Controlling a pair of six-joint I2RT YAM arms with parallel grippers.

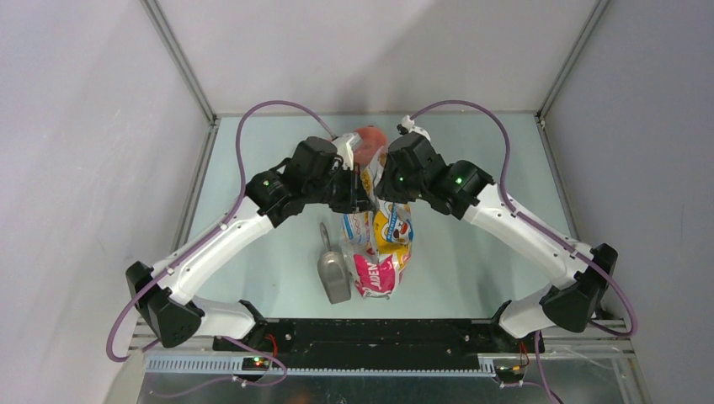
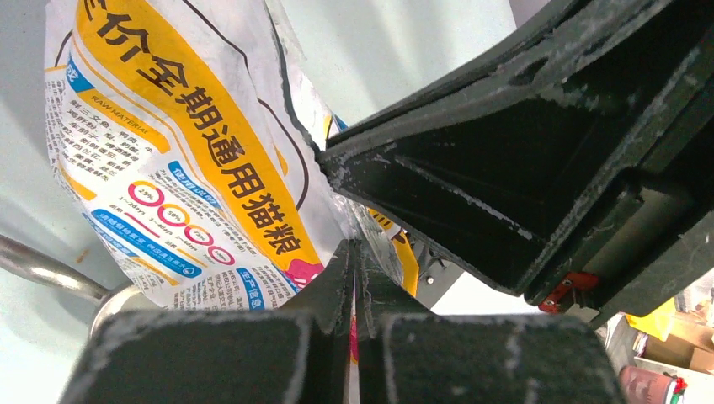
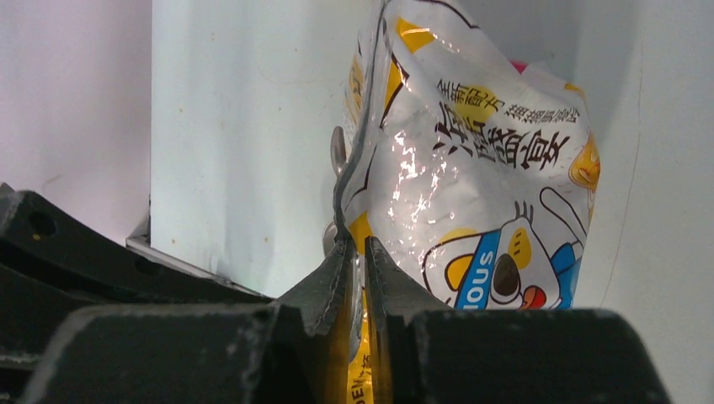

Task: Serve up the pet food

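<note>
The pet food bag [image 1: 379, 269], white, yellow and pink, stands mid-table, its sealed top edge between both grippers. My left gripper is shut at that crimped edge; whether the edge is pinched in it is hard to see. My right gripper is at the same edge from the other side, its fingertips close together round or against the crimp. In the left wrist view, the bag's printed side [image 2: 194, 168] fills much of the frame. A metal scoop [image 1: 333, 273] lies left of the bag in the top view.
A pink round object [image 1: 369, 139], likely a bowl, sits behind the bag, partly hidden by the grippers. The table [image 1: 244, 168] is clear at both sides, bounded by walls and aluminium rails.
</note>
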